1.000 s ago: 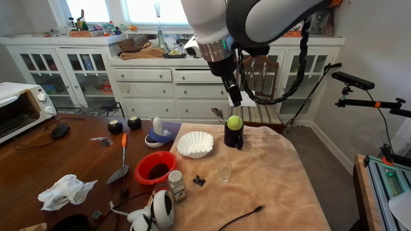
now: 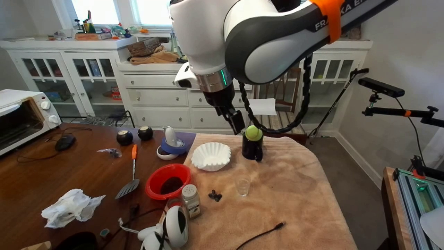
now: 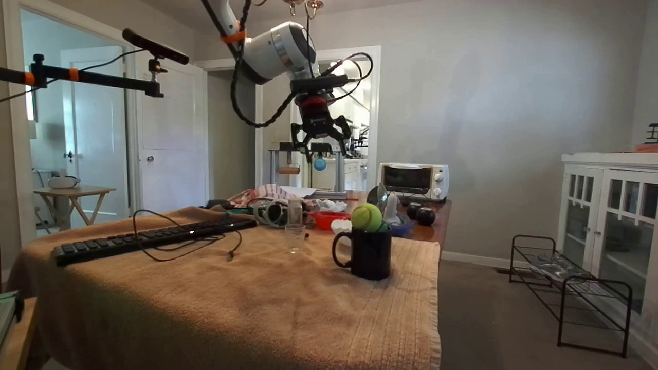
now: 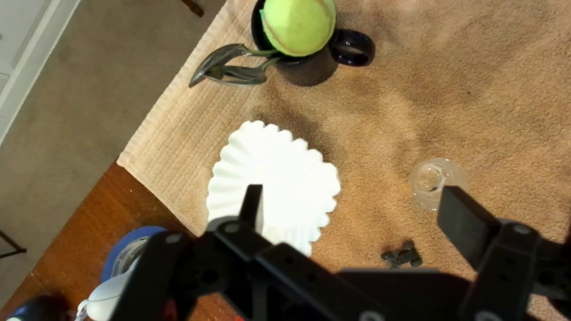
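Observation:
My gripper is open and empty, held in the air above the table. In the wrist view a white fluted bowl (image 4: 278,182) lies partly behind one finger. A small clear glass (image 4: 436,182) stands near the other finger, and a little black object (image 4: 402,254) rests on the towel between them, lower down. Farther off is a black mug (image 4: 310,72) holding a yellow-green tennis ball (image 4: 299,26) and two metal utensils (image 4: 230,69). In exterior view 2 my gripper (image 3: 324,151) hangs well above the tabletop things, fingers apart.
Left of the bowl stand a red bowl (image 2: 152,189), a shaker (image 2: 191,200), a spatula (image 2: 132,183) and a blue tape roll (image 2: 173,146). A keyboard (image 3: 148,239) and loose cable lie on the towel. The towel's right part (image 2: 299,187) is clear.
The arm has moved left and lower in exterior view 1, its fingers now covering the utensils in the mug. The objects on the table stay where they were.

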